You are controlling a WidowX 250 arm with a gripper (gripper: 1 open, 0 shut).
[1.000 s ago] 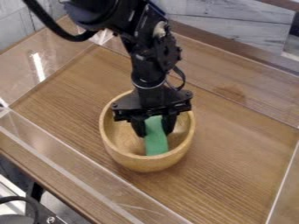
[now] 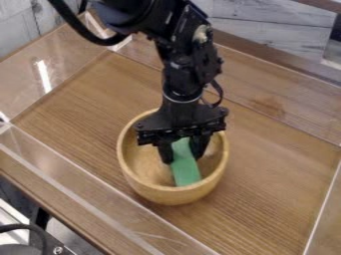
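My black gripper (image 2: pixel 181 149) reaches down from the top centre into a light wooden bowl (image 2: pixel 148 181), its fingers shut on the upper end of a green elongated block (image 2: pixel 188 171). The block lies lengthwise inside the bowl, its lower end toward the bowl's near side. Its top end is hidden by the fingers.
The wooden tray floor (image 2: pixel 272 183) is clear to the right and left of the bowl. Clear low walls edge it at left and right, with a white panelled surface behind and dark cables at the bottom left.
Over the last second the gripper, the green block and the bowl have shifted slightly to the right, with small changes in height.
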